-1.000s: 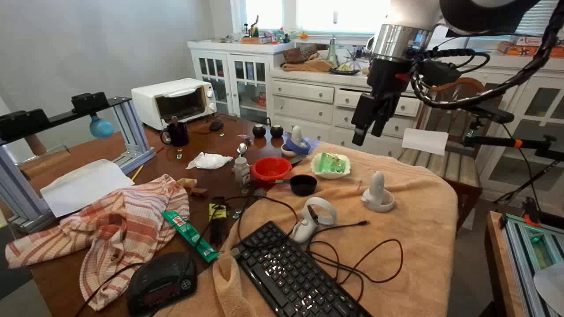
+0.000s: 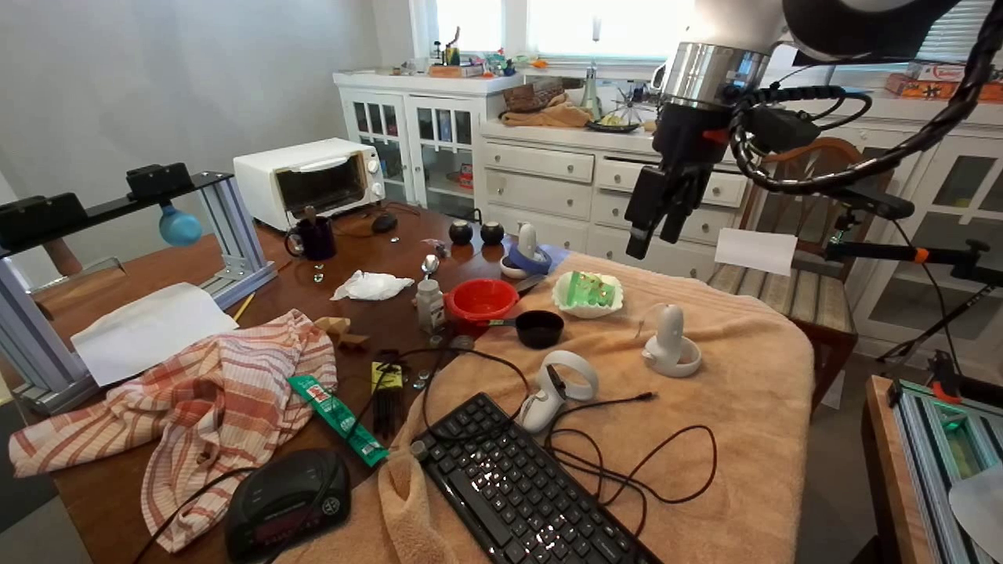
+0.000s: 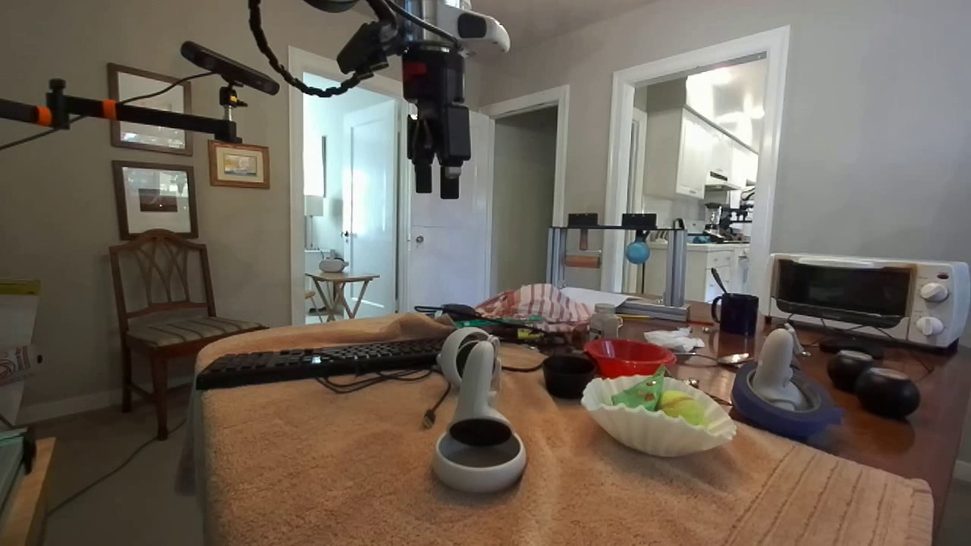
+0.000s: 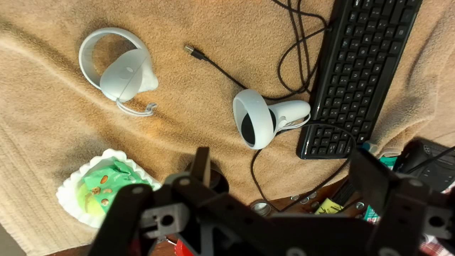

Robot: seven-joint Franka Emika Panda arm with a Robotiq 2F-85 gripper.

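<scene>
High above the towel-covered table, my gripper (image 2: pixel 650 243) stands open, touching nothing. From the other side its fingers (image 3: pixel 450 186) point straight down with a gap between them. In the wrist view the open fingers (image 4: pixel 201 164) are wide apart over the table. Below are a white controller (image 4: pixel 256 119) beside the black keyboard (image 4: pixel 358 76) and a second white controller (image 4: pixel 121 72). A white fluted bowl (image 4: pixel 68 196) holds a green packet (image 4: pixel 113 179) and something yellow-green. The black pan (image 2: pixel 540 329) and red bowl (image 2: pixel 484 299) sit close together.
A black cable (image 2: pixel 710 460) loops across the towel (image 2: pixel 743 404). Further off stand a dark mug (image 2: pixel 315 240), a toaster oven (image 2: pixel 282 174) and a metal frame (image 2: pixel 226 225). A striped cloth (image 2: pixel 244 376) and a clock radio (image 2: pixel 287 503) lie at the near left. The towel's right side is mostly bare.
</scene>
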